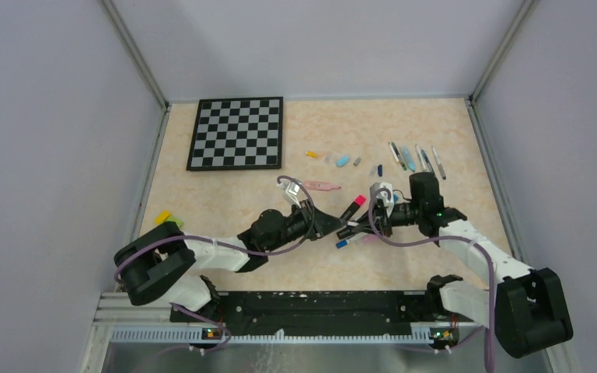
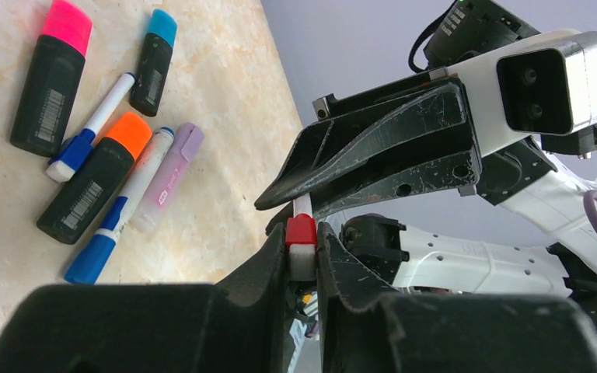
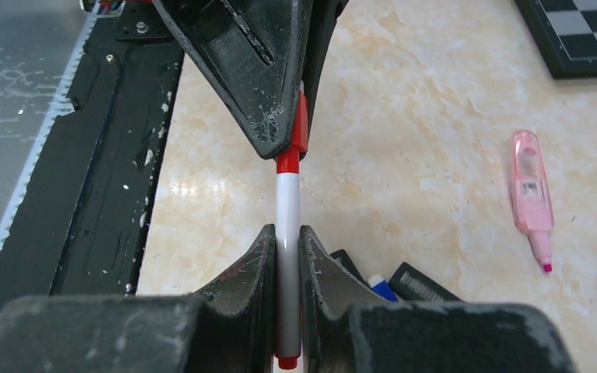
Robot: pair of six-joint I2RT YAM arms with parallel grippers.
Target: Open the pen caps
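Note:
A white marker point(image 3: 288, 203) with a red end stands between my two grippers. In the right wrist view, my right gripper is shut on its white barrel. The red cap point(image 3: 301, 124) at the other end lies between the fingers of my left gripper. Those fingers stand close on both sides of it; whether they press on it I cannot tell. In the left wrist view, a white tip point(image 2: 302, 262) shows on the cap's near end. No gap shows between red part and barrel. From above, both grippers meet tip to tip, with a little of the marker showing between them.
Below lie a pink-capped highlighter point(image 2: 50, 81), an orange-capped one point(image 2: 97, 179), a blue-capped one point(image 2: 155, 62), blue markers point(image 2: 124, 206) and a purple pen point(image 2: 169, 175). An uncapped pink highlighter point(image 1: 321, 186) and chessboard point(image 1: 235, 134) lie farther back. Several uncapped pens point(image 1: 424, 159) lie back right.

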